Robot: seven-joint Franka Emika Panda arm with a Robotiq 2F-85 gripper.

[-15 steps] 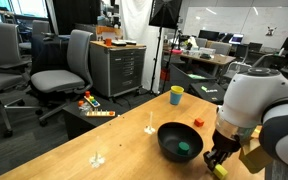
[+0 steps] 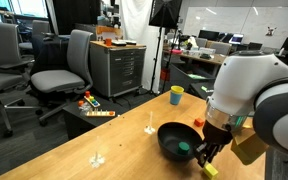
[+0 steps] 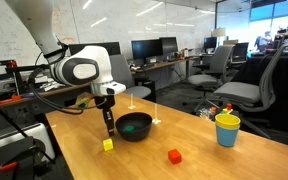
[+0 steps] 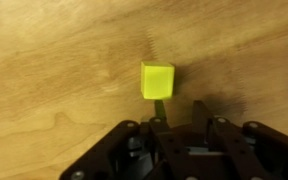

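A small yellow block [image 4: 157, 80] shows at the fingertips of my gripper in the wrist view. My gripper is not holding the block, which sits on the table just beyond the fingers, dark and partly blurred there. In exterior view 2, the yellow block [image 3: 108, 145] is directly below the gripper's dark fingers [image 3: 110, 129], just left of a black bowl [image 3: 135, 126]. Exterior view 1 has the yellow block [image 2: 210, 170] low at the right, close to the black bowl [image 2: 175, 143]. Something green [image 2: 184, 146] lies inside the bowl.
A red block [image 3: 174, 156] rests on the wooden table [image 3: 219, 165]. Farther along stands a blue and yellow cup [image 3: 227, 130]. Thin white upright pieces [image 2: 150, 126] stand beyond the bowl. The table's left half in exterior view 1 is mostly clear.
In exterior view 1, the gripper and the yellow block have both shifted a little to the left, toward the bowl. The bowl has stayed in place.
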